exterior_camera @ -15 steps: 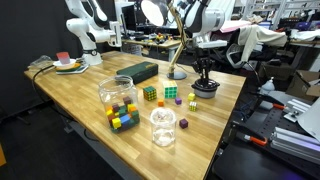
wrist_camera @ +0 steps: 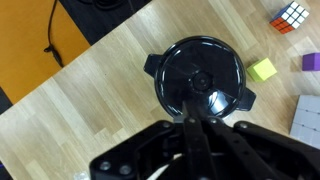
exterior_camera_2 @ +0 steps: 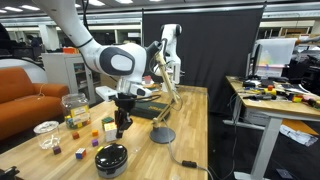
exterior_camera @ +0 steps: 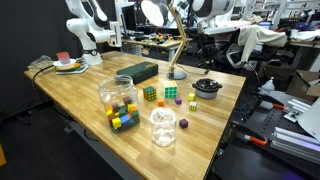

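Observation:
A silver pot [exterior_camera_2: 111, 160] with a black lid [wrist_camera: 188, 68] stands on the wooden table. From above, the lid looks seated over the pot, its knob near the centre and dark handles at both sides. Above the pot hangs my gripper [exterior_camera_2: 119, 133], apart from the lid in exterior view 2. Its dark fingers reach in from the bottom of the wrist view, covering part of the lid's lower edge. The gripper is shut, and nothing shows between its fingers.
Small coloured blocks lie near the pot, including a yellow block [wrist_camera: 262, 70] and a purple block [wrist_camera: 311, 62]. A clear jar of blocks [exterior_camera: 121, 107] and an empty clear container [exterior_camera: 163, 128] stand farther off. Bare table [exterior_camera: 75, 90] extends to the left in exterior view 1.
My gripper was down at the lid a second ago and has since risen clear of it. The pot and the surrounding blocks appear unmoved.

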